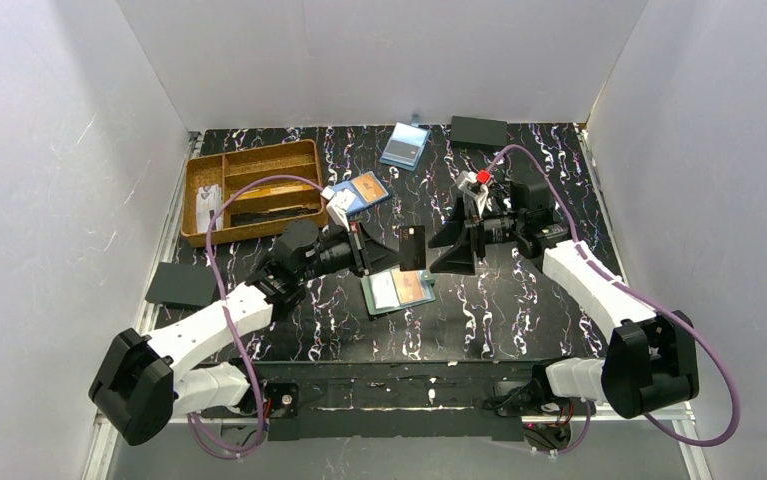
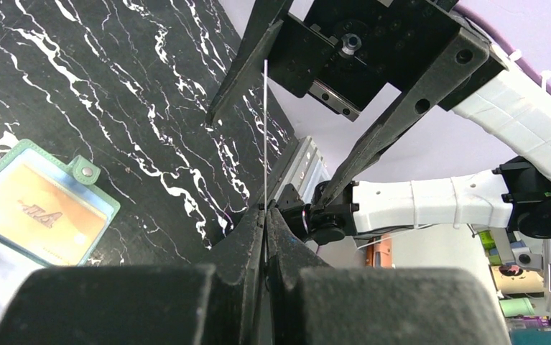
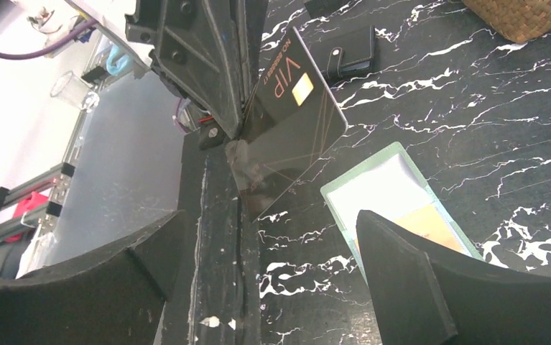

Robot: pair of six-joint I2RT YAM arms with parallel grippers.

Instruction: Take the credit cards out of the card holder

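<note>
A black VIP card (image 1: 412,247) is upright in the air over the table's middle, gripped at one edge by my left gripper (image 1: 385,256); in the left wrist view it shows edge-on as a thin line. My right gripper (image 1: 444,250) is open just right of the card, its fingers apart and empty. Below lies the open green card holder (image 1: 397,290) (image 2: 42,208) (image 3: 398,187), with a white and an orange panel showing.
A woven divided box (image 1: 259,160) stands at the back left. Blue holders (image 1: 357,192) (image 1: 404,145) lie toward the back, dark flat items (image 1: 181,283) (image 1: 478,130) at left and back right. The right side of the table is mostly clear.
</note>
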